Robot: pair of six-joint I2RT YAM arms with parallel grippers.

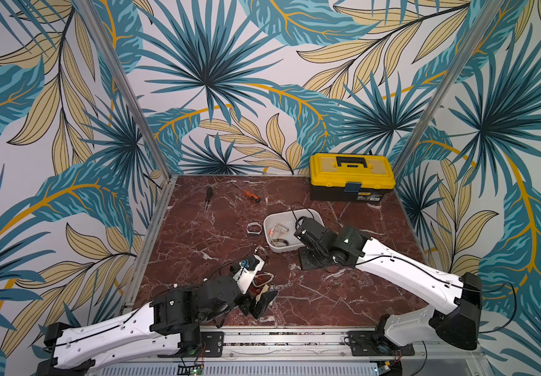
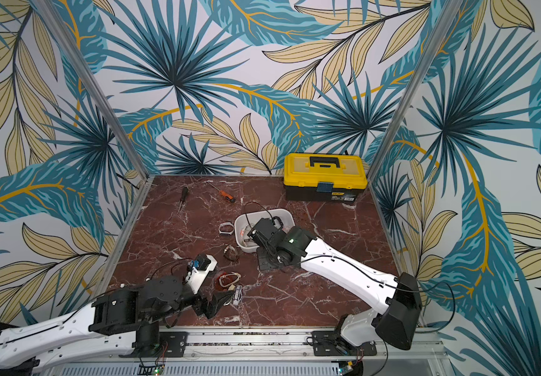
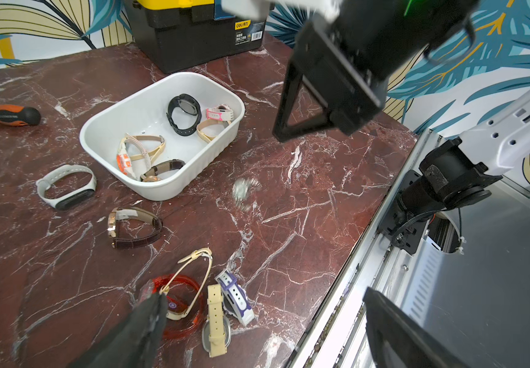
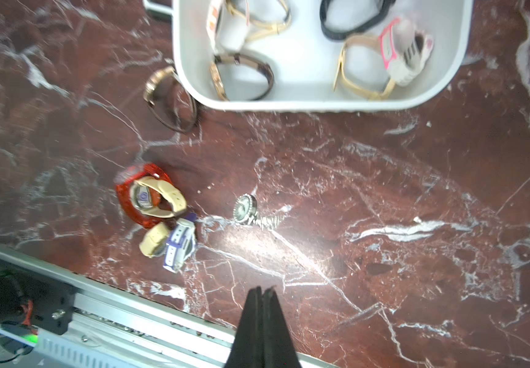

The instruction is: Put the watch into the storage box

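Observation:
The silver watch with a metal band is on or just above the marble table, short of the white storage box; in the left wrist view this watch (image 3: 241,190) is blurred. My right gripper is shut, its fingertips together with nothing between them, and the watch appears apart from them. In the top left view that arm covers part of the box (image 1: 269,235). Several watches lie inside the box. My left gripper stands open, its fingers on either side of the view, with nothing held.
A grey-white band (image 3: 65,187), a brown-strap watch (image 3: 133,227), a red watch (image 3: 182,325), a cream-strap watch (image 3: 216,319) and a purple-white one (image 3: 235,297) lie outside the box. A yellow-lidded toolbox (image 1: 352,175) and two screwdrivers sit at the back.

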